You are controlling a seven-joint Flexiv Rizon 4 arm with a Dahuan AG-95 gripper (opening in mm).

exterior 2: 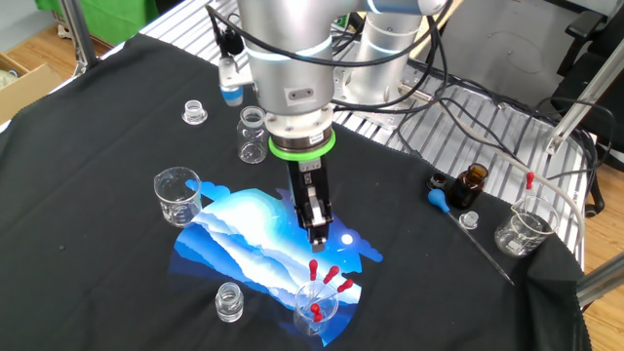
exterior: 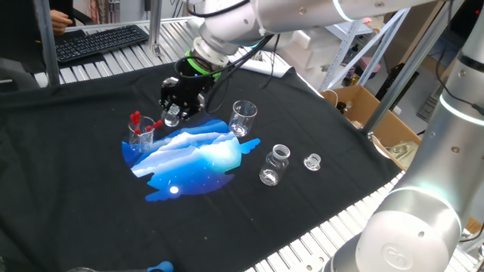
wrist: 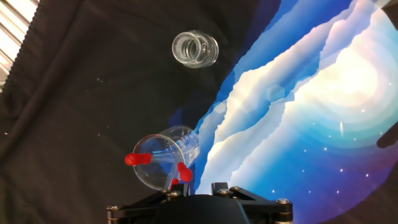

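Observation:
My gripper hangs above the cloth, pointing down, with a narrow gap between its fingertips and nothing visible in it. In the wrist view, a clear beaker (wrist: pixel 148 177) holding several red-bulbed droppers (wrist: pixel 138 159) lies just beyond the fingers, left of centre. Exterior view 2 shows the same beaker (exterior 2: pixel 304 320) upright on the edge of a blue landscape picture, in front of and below the gripper (exterior 2: pixel 318 244). A small glass jar (wrist: pixel 195 49) stands apart from it on the black cloth; in exterior view 1 this jar (exterior: pixel 172 115) shows partly behind the gripper.
An empty beaker (exterior 2: pixel 178 198), a clear bottle (exterior 2: pixel 253 136) and a glass stopper (exterior 2: pixel 194 112) stand on the cloth. On the other side are a brown bottle (exterior 2: pixel 470 185), a blue-bulbed dropper (exterior 2: pixel 439 200) and another beaker (exterior 2: pixel 525 231). Bare cloth lies around the picture.

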